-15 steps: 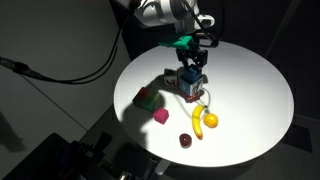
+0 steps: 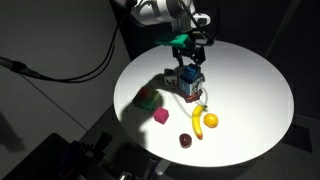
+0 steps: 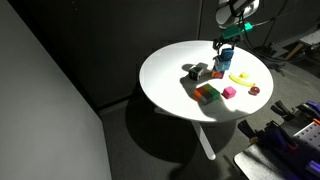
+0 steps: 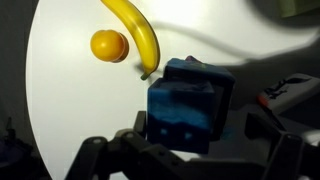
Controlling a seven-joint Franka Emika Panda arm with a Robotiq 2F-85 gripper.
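A dark blue block [image 4: 182, 112] is uppermost in a small stack, with another blue-topped piece [image 4: 205, 75] lower down beside and under it. In exterior view 1 the blue block [image 2: 188, 73] shows toward the back of the round table, just below the arm. Exterior view 2 shows the blue block [image 3: 228, 53] above a lighter blue piece [image 3: 222, 65]. My gripper is open over the stack, its dark fingers [image 4: 264, 128] spread to either side of the upper block. Whether they touch it cannot be told.
A banana [image 2: 196, 122], an orange [image 2: 211, 120], a dark red round item [image 2: 185, 140], a pink cube [image 2: 161, 115] and a red-green block [image 2: 148, 99] lie nearer the front. A black-and-white block [image 3: 195, 72] stands close to the stack. The white table's [image 2: 255, 95] right side is clear.
The arm has shifted only slightly above the stack. The fruit and the other blocks lie where they were.
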